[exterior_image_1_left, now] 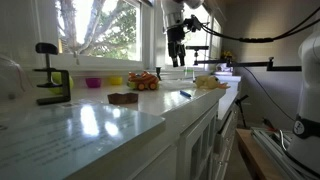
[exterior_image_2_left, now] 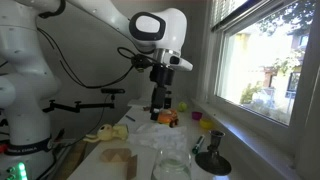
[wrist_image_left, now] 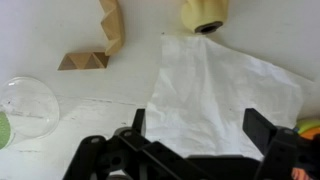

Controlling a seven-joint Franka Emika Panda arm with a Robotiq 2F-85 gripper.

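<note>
High above the white counter, my gripper looks straight down, its fingers (wrist_image_left: 138,120) wide apart with nothing between them. Beneath and ahead of it a white cloth (wrist_image_left: 215,85) lies spread, slightly creased, and apart from the fingers. A yellow toy (wrist_image_left: 205,13) with a dark round end touches the cloth's far edge in the wrist view. Farther left sits a brown, angular wooden-looking piece (wrist_image_left: 88,61). A clear round container (wrist_image_left: 35,105) stands at the left edge, and part of an orange toy (wrist_image_left: 309,130) shows at the right edge.
Along the window side stand pink (exterior_image_1_left: 93,82) and yellow (exterior_image_1_left: 116,81) cups. A black-and-green marker lies on the counter nearby, beside a dark metal stand (exterior_image_2_left: 213,155) in one exterior view. A dark blue pen-like item (exterior_image_1_left: 185,94) lies near the counter's front edge.
</note>
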